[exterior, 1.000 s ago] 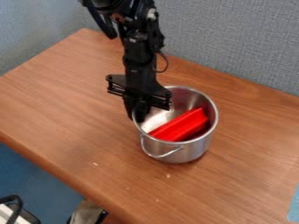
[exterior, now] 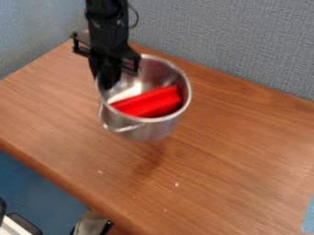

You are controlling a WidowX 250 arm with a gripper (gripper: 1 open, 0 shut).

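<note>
A steel pot (exterior: 151, 124) with a wire handle holds red objects (exterior: 147, 100), long and smooth. My black gripper (exterior: 108, 77) is at the pot's left rim, its fingertips shut there; whether the rim is between them is hard to tell. The pot appears tilted toward the camera, and a shadow shows on the wood below it.
The wooden table (exterior: 226, 165) is clear to the right and at the left. A grey wall (exterior: 233, 32) stands behind it. The table's front-left edge drops to a blue surface, with some equipment at the lower left corner.
My gripper and the pot with its red contents have moved left and up in the view, away from the right part of the table.
</note>
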